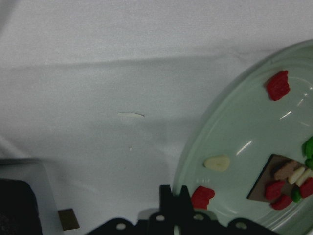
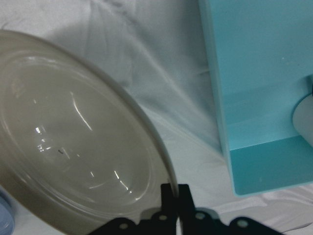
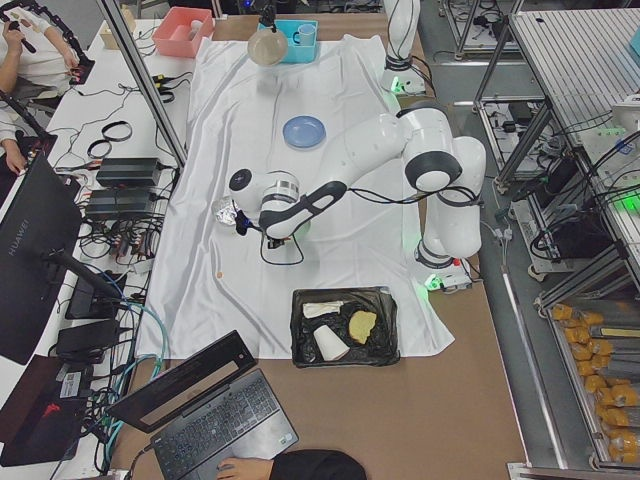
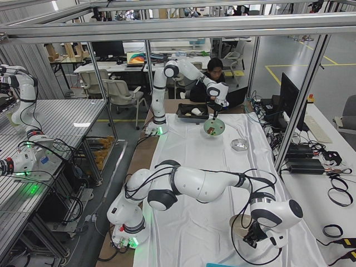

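A green plate (image 1: 234, 122) with red, green, cream and brown food pieces fills the right of the left wrist view. My left gripper is shut on its rim; in the camera right view the plate (image 4: 214, 127) hangs from it above the cloth. A beige plate (image 2: 73, 137) fills the left of the right wrist view, with my right gripper shut on its rim. A blue bin (image 2: 264, 166) with a cup (image 2: 305, 117) stands beside it.
A blue plate (image 3: 304, 131) lies mid-cloth. A foil dish (image 4: 239, 145) and a black tray (image 3: 344, 360) with several items stand near the green plate. A laptop and a person are at the table's end.
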